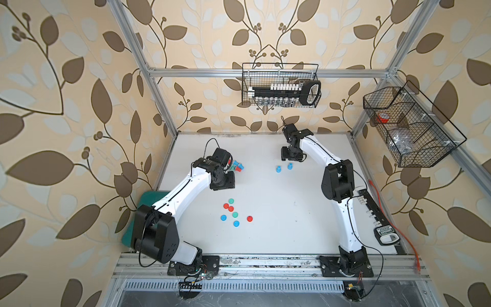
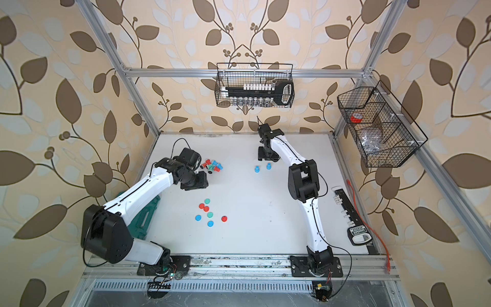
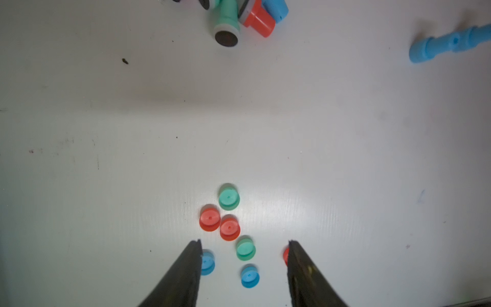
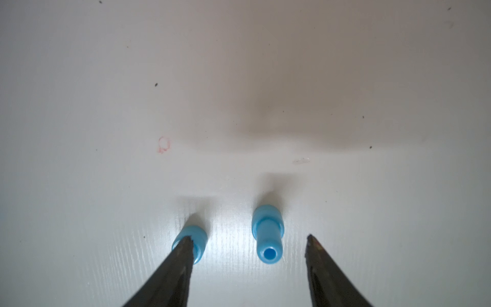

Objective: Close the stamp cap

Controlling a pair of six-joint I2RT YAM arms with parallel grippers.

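Loose red, green and blue caps lie in the lower middle of the left wrist view. A pile of coloured stamps lies at that view's top, black pads showing on some. Two blue stamp pieces stand on the table: one between the fingertips in the right wrist view, the other at the left finger. My left gripper is open above the caps, empty. My right gripper is open above the blue pieces, empty.
The white table is clear at centre front. A green case sits at the left edge, and a black-and-white instrument at the right edge. Wire baskets hang on the frame.
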